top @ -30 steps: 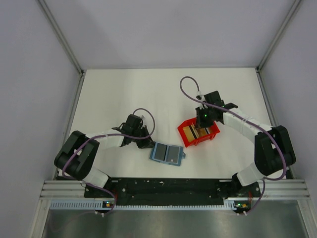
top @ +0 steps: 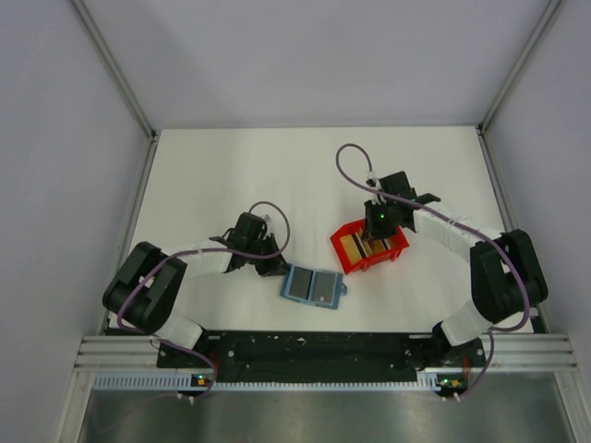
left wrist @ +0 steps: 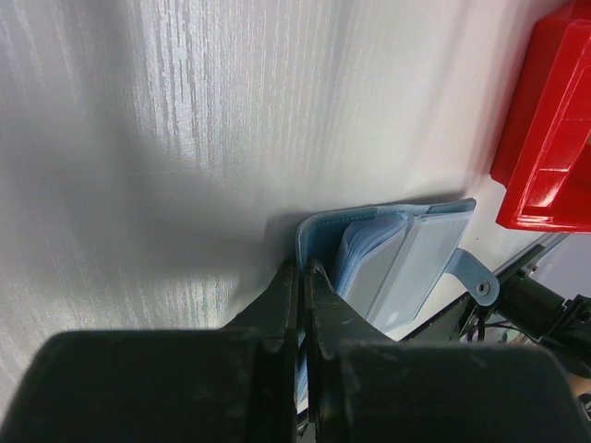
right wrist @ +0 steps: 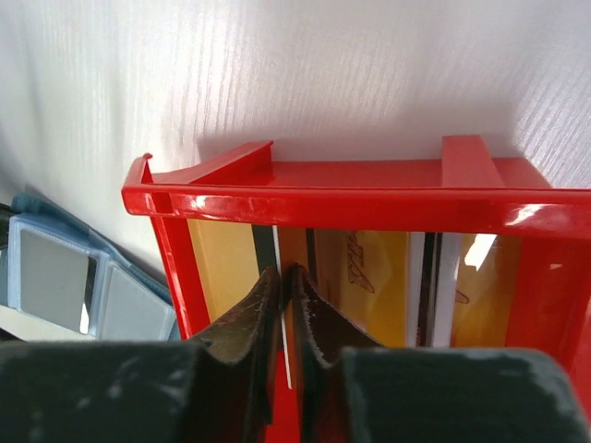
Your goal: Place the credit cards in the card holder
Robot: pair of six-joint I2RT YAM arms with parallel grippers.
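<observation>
The blue card holder (top: pixel 312 285) lies open on the table, with grey clear-faced pockets. My left gripper is shut on the thin left edge of the holder (left wrist: pixel 346 217). In the top view, a red tray (top: pixel 339 242) holds several cards standing in a row. My right gripper reaches down into this tray, its fingers close together. Between them runs the white edge of a brown card (right wrist: pixel 294 247); whether they grip it firmly cannot be made out. A tan card (right wrist: pixel 222 263) stands to its left, and a yellow-brown card (right wrist: pixel 369 277) to its right.
The tray's back rim (right wrist: pixel 369 205) crosses just beyond the right fingertips. Holder and tray stand near each other, a small gap between them. The white table (top: pixel 249 166) is bare at the back and left.
Left arm and card holder have stayed still.
</observation>
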